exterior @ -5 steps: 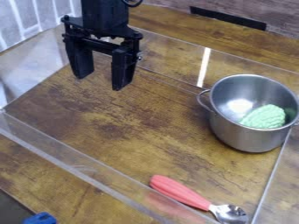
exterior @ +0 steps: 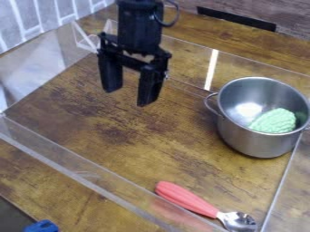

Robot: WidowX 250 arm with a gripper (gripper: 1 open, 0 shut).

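Note:
My black gripper (exterior: pixel 130 74) hangs open over the upper middle of the wooden surface, nothing between its two fingers. To its right stands a steel pot (exterior: pixel 248 138) with a pale green textured object (exterior: pixel 274 120) inside. At the lower right lies a spoon with a red handle (exterior: pixel 186 198) and a metal head.
Clear plastic walls (exterior: pixel 91 184) border the work area along the front and left. A blue object (exterior: pixel 42 226) sits outside at the lower left corner. The middle of the wooden surface (exterior: pixel 121 136) is clear.
My gripper has moved to the right, toward the pot's side. The pot, green object and spoon have stayed in place.

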